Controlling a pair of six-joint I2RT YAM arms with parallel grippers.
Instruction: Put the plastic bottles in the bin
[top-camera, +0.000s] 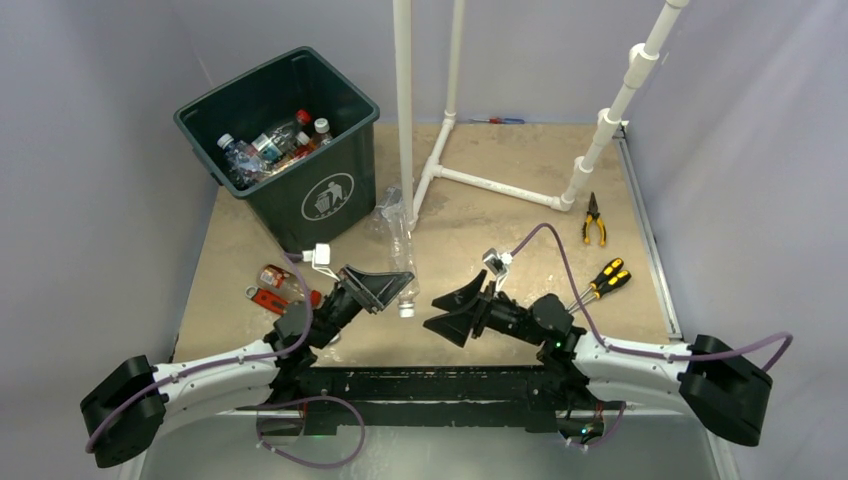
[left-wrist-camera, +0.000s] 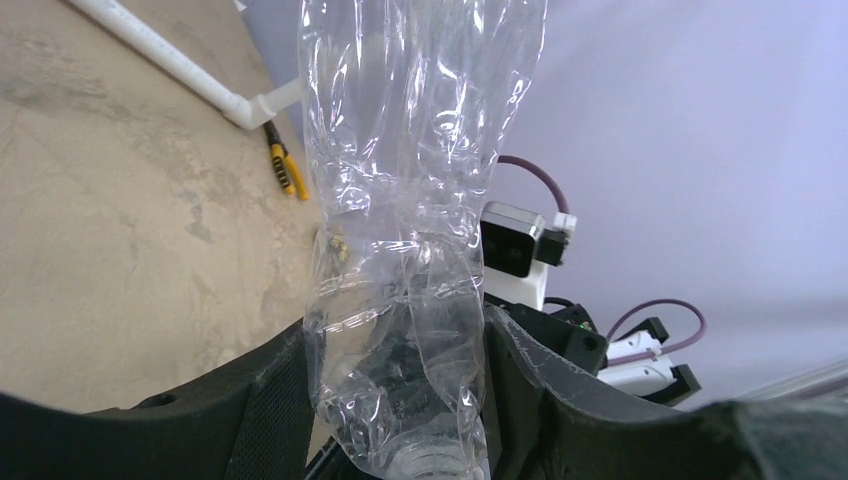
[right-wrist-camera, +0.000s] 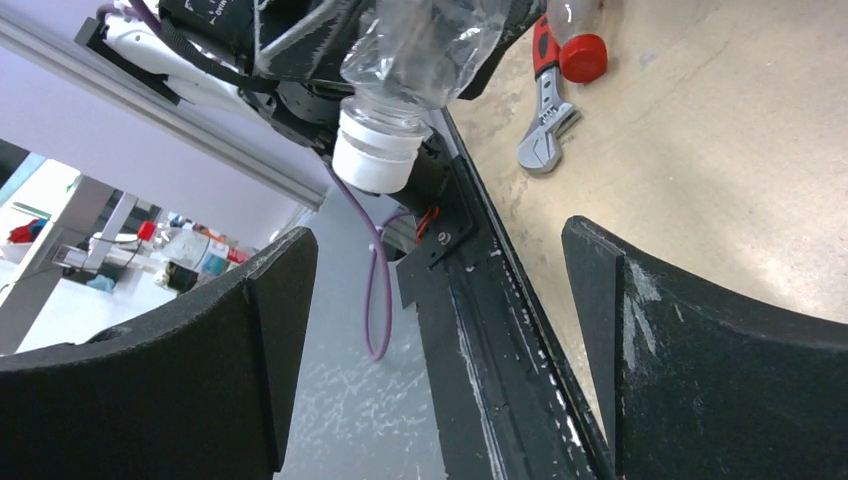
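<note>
My left gripper (top-camera: 392, 285) is shut on a clear, crumpled plastic bottle (left-wrist-camera: 400, 250), which hangs at mid table with its white cap (right-wrist-camera: 372, 155) toward the front. My right gripper (top-camera: 447, 312) stands open just right of that cap, nothing between its fingers. The green bin (top-camera: 325, 200) at back left holds several bottles. A red-capped bottle (right-wrist-camera: 582, 50) lies at the left of the table. Other clear plastic (top-camera: 382, 215) sits beside the bin, its shape hard to tell.
White pipes (top-camera: 500, 187) stand at the back. An adjustable wrench (right-wrist-camera: 545, 130) lies at the left; pliers (top-camera: 594, 222) and screwdrivers (top-camera: 608, 285) lie at the right. The table between the white pipes and my right gripper is clear.
</note>
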